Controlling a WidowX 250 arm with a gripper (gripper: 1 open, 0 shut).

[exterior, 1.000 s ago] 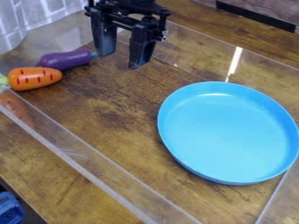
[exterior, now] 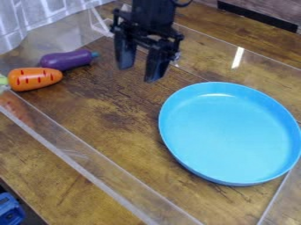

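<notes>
My dark gripper (exterior: 141, 54) is at the top centre, somewhat blurred, over the wooden surface right of a purple eggplant (exterior: 70, 60). An orange carrot (exterior: 33, 77) lies at the left, below the eggplant. A large blue plate (exterior: 230, 132) sits at the right, below and right of the gripper. The fingers are open, and nothing shows between them.
A small blue object (exterior: 10, 211) is at the bottom left corner. The middle and lower left of the wooden surface (exterior: 106, 141) are bare, as is the back right.
The gripper is slightly lower in the view than before and looks different in outline, with blur. The plate, carrot and eggplant lie where they were.
</notes>
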